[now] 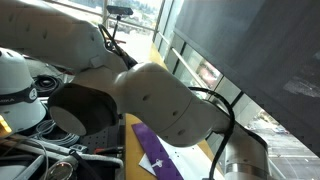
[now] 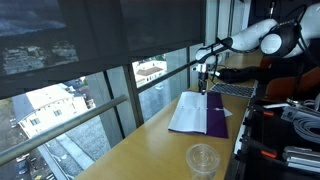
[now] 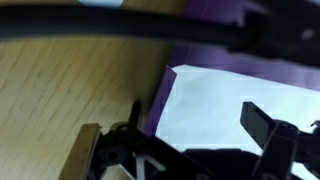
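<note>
A white sheet [image 2: 188, 112] lies on the table, with a purple strip [image 2: 215, 121] along its side; both also show in part in exterior view 1, the sheet [image 1: 188, 159] beside the purple strip [image 1: 157, 151]. At the far end of the sheet is my gripper [image 2: 204, 89]. In the wrist view, the gripper stands open above a corner of the white sheet [image 3: 218, 105], whose edges are bordered by purple [image 3: 158, 105]. Nothing shows held between the fingers. In exterior view 1 the gripper is out of frame.
Bare wooden table [image 2: 130, 148] extends left and toward the camera. A clear round container [image 2: 203, 159] stands near the front edge. Windows and a dark blind [image 2: 90, 40] run along one side. A small pale piece [image 2: 227, 111] lies by the purple strip.
</note>
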